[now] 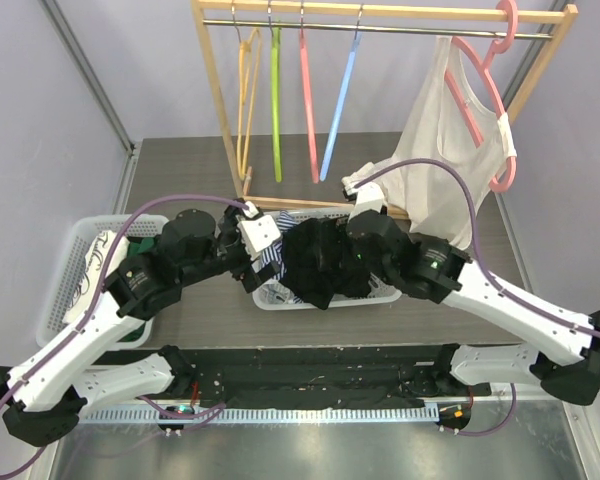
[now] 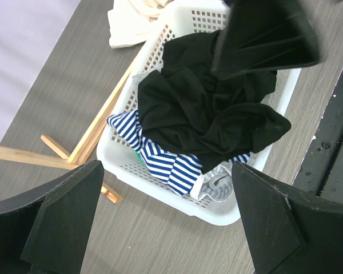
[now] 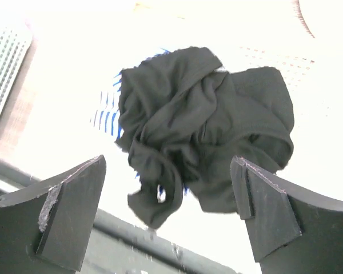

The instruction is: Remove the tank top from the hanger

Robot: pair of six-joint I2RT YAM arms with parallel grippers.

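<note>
A cream tank top (image 1: 435, 160) hangs on a pink hanger (image 1: 505, 130) at the right end of the rack, its lower part trailing toward the floor. Neither gripper touches it. Black cloth (image 2: 206, 114) lies bunched in the white basket (image 2: 140, 176) over a blue-and-white striped piece (image 2: 172, 169). Over the basket's left side, my left gripper is open and empty. My right gripper also stands open, above the black cloth, with nothing held. One of its dark fingers (image 2: 268, 45) blurs across the top of the left wrist view.
Yellow, green, red and blue hangers hang from the rack's rail (image 1: 380, 28). Another white basket (image 1: 55, 290) with folded cloth stands at the left, behind my left arm. Bare floor (image 1: 180, 180) shows behind it.
</note>
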